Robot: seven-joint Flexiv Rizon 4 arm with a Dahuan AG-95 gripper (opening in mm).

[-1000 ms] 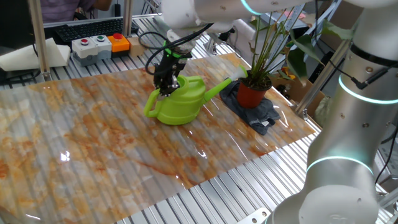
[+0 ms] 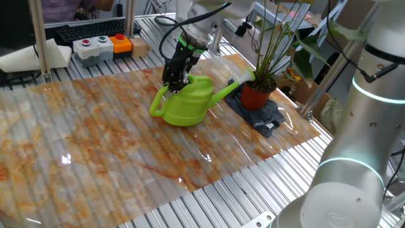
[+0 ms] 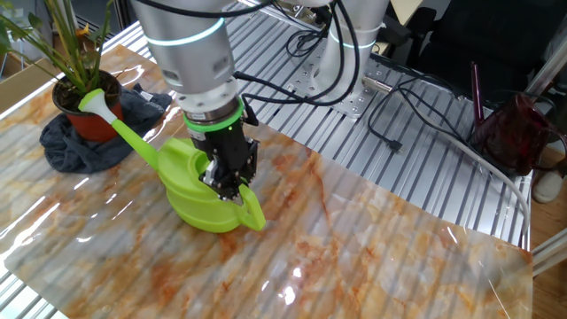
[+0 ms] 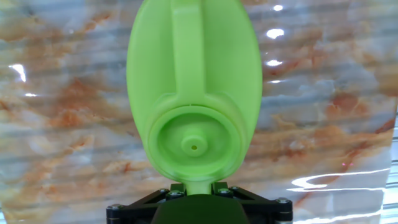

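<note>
A bright green watering can (image 2: 186, 103) stands upright over the marbled sheet, its spout (image 2: 229, 92) aimed at the potted plant (image 2: 255, 95). My gripper is shut on the can's handle, close behind the round filler opening (image 4: 194, 144); green plastic fills the space between the fingertips. Seen from the second exterior side, the black gripper (image 3: 232, 190) comes down on the handle (image 3: 252, 211) from above. Whether the can's base touches the sheet cannot be told. The spout's pale rose head (image 3: 96, 102) is beside the brown-red pot (image 3: 89, 124).
Under the pot lies a dark grey cloth (image 2: 264, 117). Control button boxes (image 2: 101, 47) and a keyboard (image 2: 92, 28) sit at the back left. A dark red jug (image 3: 518, 133) stands off the sheet. The marbled sheet (image 2: 82, 152) is clear on its left side.
The watering can and my gripper have moved together slightly to the right, bringing the spout head a little nearer the plant. The wrist has tilted too. Plant and cloth stay put.
</note>
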